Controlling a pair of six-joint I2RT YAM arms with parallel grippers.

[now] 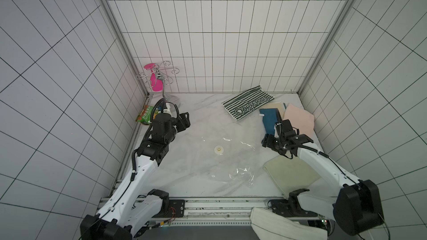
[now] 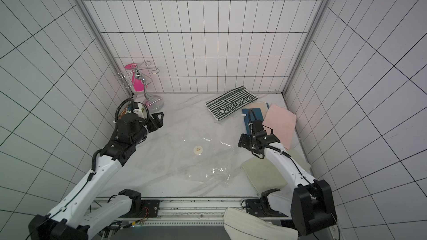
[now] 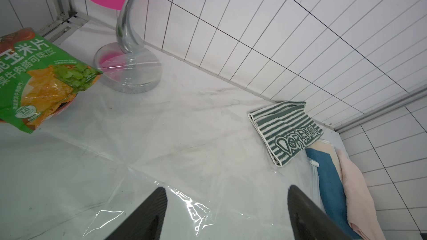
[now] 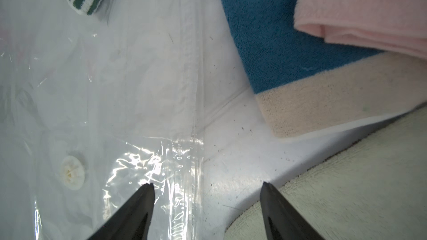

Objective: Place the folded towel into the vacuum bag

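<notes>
A clear vacuum bag with a round valve point(image 1: 218, 149) lies flat at the table's middle. Behind it is a folded green-striped towel point(image 1: 247, 103); at the right lie a blue towel point(image 4: 262, 31), a pink towel point(image 4: 355, 4) and a pale green towel point(image 4: 355, 186). My left gripper point(image 1: 183, 121) hangs open above the left side, facing the bag and striped towel, with nothing between its fingers. My right gripper point(image 1: 266, 141) is open over the bag's right edge, beside the blue and pale green towels, and holds nothing.
A chrome stand point(image 3: 129, 35) with pink parts and a green snack packet point(image 3: 44, 75) occupy the back left. Tiled walls close in the back and sides. The table's middle left is clear.
</notes>
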